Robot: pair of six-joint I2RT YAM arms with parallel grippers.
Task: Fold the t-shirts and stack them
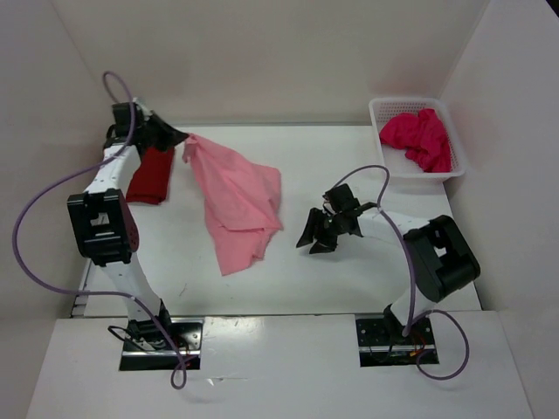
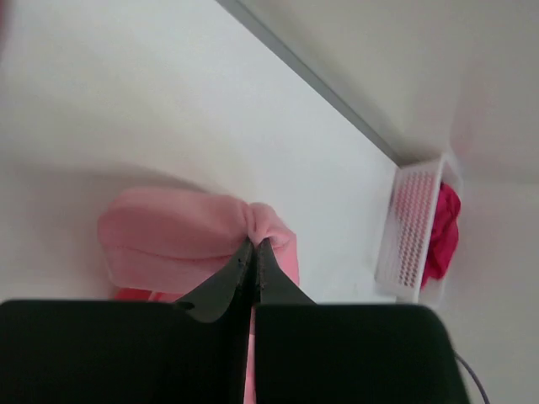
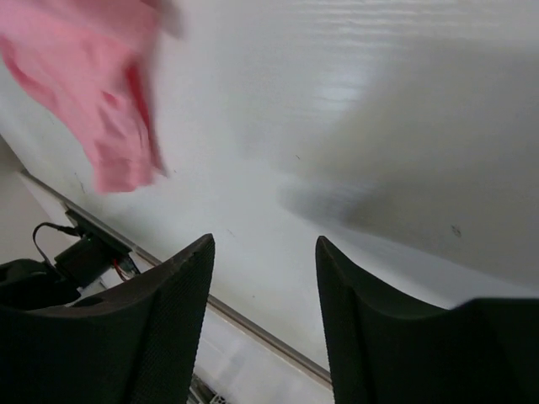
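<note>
The pink t-shirt [image 1: 240, 196] stretches over the left half of the table in loose folds. Its far left end is lifted, with my left gripper [image 1: 185, 136] shut on it. In the left wrist view, bunched pink cloth of the shirt [image 2: 198, 231] runs into the shut fingertips. My right gripper hangs over bare table to the right of the shirt, its fingers apart and nothing between them. A folded red shirt [image 1: 150, 177] lies at the back left, partly beneath the left arm. Crumpled crimson cloth [image 1: 419, 140] fills part of the white basket [image 1: 382, 157].
The basket stands at the table's back right corner. White table [image 1: 319, 292] is clear at the front and in the middle. A wall rises close behind the back edge [image 1: 262, 125].
</note>
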